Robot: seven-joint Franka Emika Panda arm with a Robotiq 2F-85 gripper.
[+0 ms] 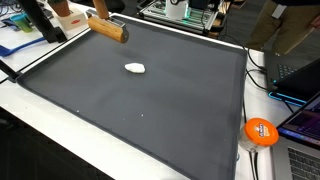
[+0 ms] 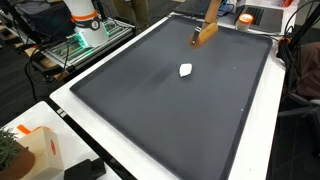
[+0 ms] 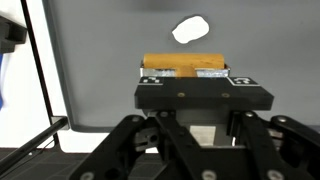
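A wooden mallet-like tool with a cylindrical orange-brown head (image 1: 108,27) hangs over the far left part of the dark mat (image 1: 150,95). Its handle runs upward from the head (image 2: 205,35) and out of the frame in exterior view 2. In the wrist view the head (image 3: 183,61) lies just beyond my gripper, which is shut on the tool; the grip itself is largely hidden by the dark fingers. A small white piece (image 1: 135,68) rests flat on the mat, apart from the tool. The same white piece (image 3: 190,29) shows past the head in the wrist view.
An orange-lidded jar (image 1: 260,133) stands beside the mat's right edge, near a laptop (image 1: 296,155). A potted plant (image 2: 14,158) and a white box (image 2: 40,150) occupy the front left in exterior view 2. Most of the mat is bare.
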